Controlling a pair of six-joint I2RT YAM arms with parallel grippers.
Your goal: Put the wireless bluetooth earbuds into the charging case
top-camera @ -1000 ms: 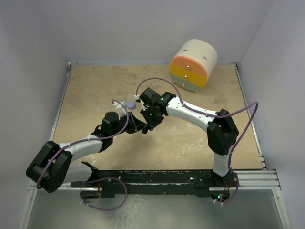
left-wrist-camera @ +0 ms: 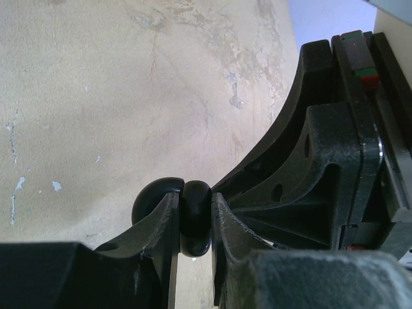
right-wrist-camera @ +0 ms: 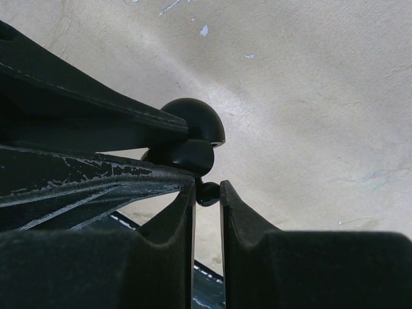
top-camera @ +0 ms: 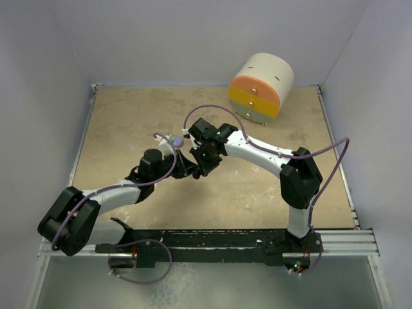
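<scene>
The glossy black charging case [right-wrist-camera: 183, 156] is between the tips of my left gripper, which is shut on it. Its rounded second half [right-wrist-camera: 199, 119] stands out beside the gripped part, so the case looks hinged open. My right gripper is shut on a small black earbud [right-wrist-camera: 208, 195], close against the case's edge. Whether the earbud is inside a slot cannot be told, because the fingers cover the case's inner side. From above, both grippers meet over the middle of the table, with the dark case [top-camera: 197, 174] at their tips.
A barrel-shaped cabinet [top-camera: 262, 87] with coloured drawers stands at the back right. Just behind the grippers lies a small purple round object [top-camera: 177, 141]. Table surface [top-camera: 212, 206] in front is bare.
My left gripper has shifted slightly to the right toward the right gripper over the last second. The right arm shows no clear movement. Both grips look the same.
</scene>
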